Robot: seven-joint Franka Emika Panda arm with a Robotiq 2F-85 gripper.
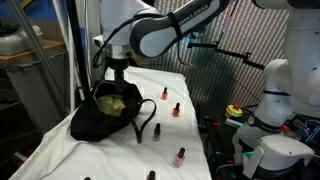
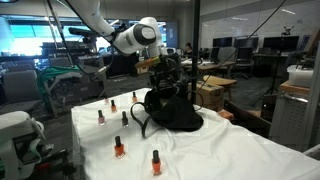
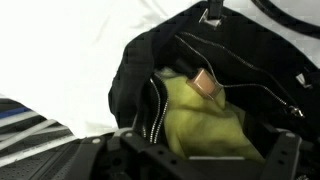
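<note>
A black bag (image 1: 92,125) lies on the white table with its zipped mouth open. Inside it, yellow-green cloth (image 3: 205,122) fills much of the opening. A small bottle with a beige body (image 3: 203,82) rests against that cloth in the wrist view. My gripper is open over the bag's mouth, its dark fingers spread wide with nothing seen held between them. From the side, the gripper (image 1: 106,73) hangs just above the bag. In the second exterior view, the bag (image 2: 177,114) partly hides the bottle and cloth.
Several small bottles with dark or orange parts stand apart on the table. A bag strap (image 1: 150,116) loops out to the side. The white tabletop (image 2: 235,150) beyond the bag and bottles is clear.
</note>
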